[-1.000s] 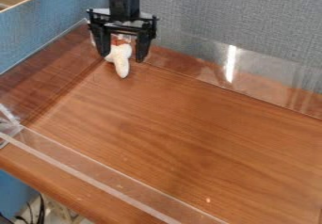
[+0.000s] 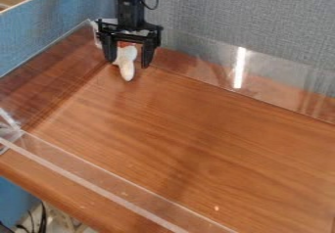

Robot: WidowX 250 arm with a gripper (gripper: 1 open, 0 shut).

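My black gripper [image 2: 128, 55] is at the back left corner of the wooden table, its two fingers wide apart. Below and between them sits a white object [image 2: 125, 67], elongated toward the front, partly hidden by the gripper. Whether the fingers touch it I cannot tell.
The wooden table [image 2: 197, 149] is clear across the middle and right. Clear low walls border it, with a grey textured panel [image 2: 249, 22] behind and a blue one [image 2: 39, 51] at left. A clear crumpled item [image 2: 8, 131] is at the left edge.
My gripper has shifted slightly lower over the white object.
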